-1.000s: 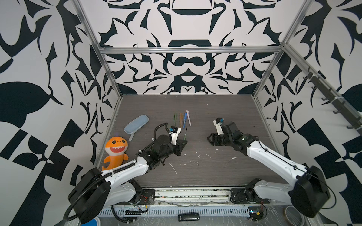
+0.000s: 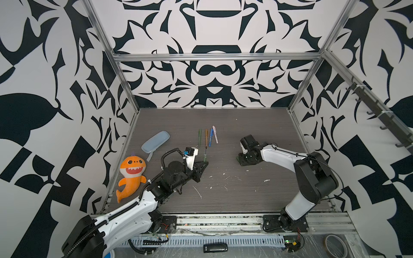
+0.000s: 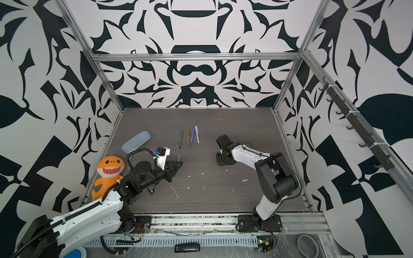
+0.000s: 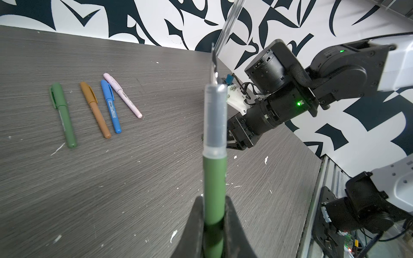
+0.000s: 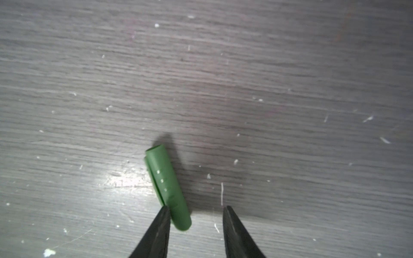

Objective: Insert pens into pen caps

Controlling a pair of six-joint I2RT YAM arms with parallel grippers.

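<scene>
My left gripper is shut on an uncapped green pen [image 4: 214, 180], held upright with its tip up, left of centre over the table [image 2: 232, 193]. My right gripper is open, low over the table at the right, by a loose green cap [image 5: 170, 185] lying there; its left finger reaches the cap's lower end, and contact is unclear. A capped green pen [image 4: 63, 114], a brown pen [image 4: 96, 111], a blue pen [image 4: 111, 107] and a pink pen [image 4: 124, 96] lie side by side at the table's back middle.
A grey-blue case [image 2: 154, 142] and an orange shark toy [image 2: 131, 176] lie along the left edge. The back right and front middle of the table are clear apart from small scraps.
My left gripper has moved slightly left with the pen. The right arm has swung and turned, its elbow shifting back and left while the gripper stays in much the same place.
</scene>
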